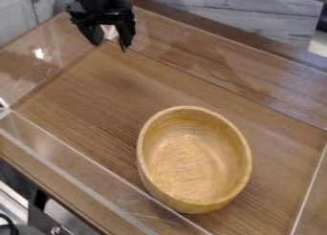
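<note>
My black gripper (105,33) is at the back left of the wooden tray, near its far edge, with its fingers pointing down and apart. A small pale, whitish thing (110,31) shows behind and between the fingers; it is too small and partly hidden to tell what it is. A large empty yellow round bowl (192,153) stands at the front right of the tray, well away from the gripper.
The wooden surface (115,96) is bare on the left and along the back. A raised pale marbled wall (230,14) runs along the back, and clear edging borders the front left.
</note>
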